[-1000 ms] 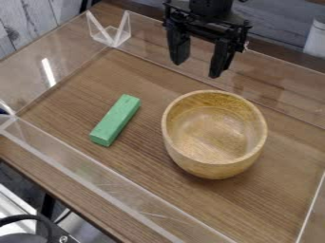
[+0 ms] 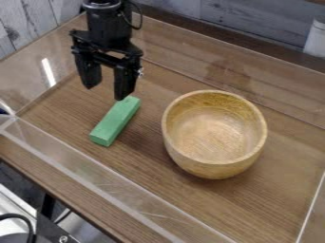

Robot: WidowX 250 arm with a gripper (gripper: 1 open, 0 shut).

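Note:
My black gripper (image 2: 106, 74) hangs in the upper left, open, with nothing seen between its fingers. It is above and just behind a green block (image 2: 116, 121), which lies lengthwise on the wooden table. A tan bowl (image 2: 215, 157) stands empty to the right of the block.
The wooden table (image 2: 152, 204) is clear at the front and right. A white object (image 2: 316, 36) sits at the top right edge. The grey wall shows at the top left, and dark cables lie at the lower left corner.
My gripper has moved left from above the bowl to behind the green block. The block and bowl look unmoved.

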